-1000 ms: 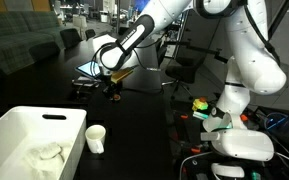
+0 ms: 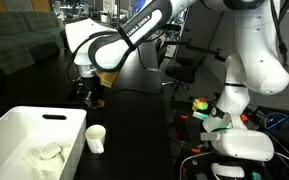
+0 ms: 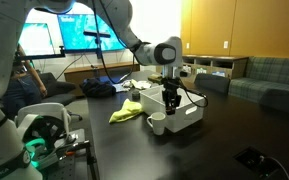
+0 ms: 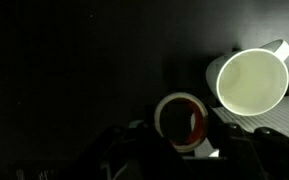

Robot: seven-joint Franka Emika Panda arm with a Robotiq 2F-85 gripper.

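A ring-shaped roll, likely tape [image 4: 197,122], with a pale edge and a brownish inner side shows at the fingertips in the wrist view. My gripper [image 2: 92,98] is shut on it, above the dark table near the box's right side. The exact contact of the fingers is dark and hard to see. In exterior view 2 the gripper [image 3: 171,99] hangs in front of the white box [image 3: 189,116], behind the mug. The white mug [image 2: 95,138] stands upright beside the box [image 2: 76,118]; in the wrist view the mug [image 4: 252,82] lies right of the roll, apart from it.
Inside the box rests a crumpled white cloth [image 2: 47,158]. A yellow cloth [image 3: 126,111] lies on the table beyond the mug in exterior view 2. To the right of the mug in exterior view 1 the dark table [image 2: 139,140] is clear.
In exterior view 1 my gripper has travelled left toward the box, carrying the roll along. The mug and the box have stayed in place.
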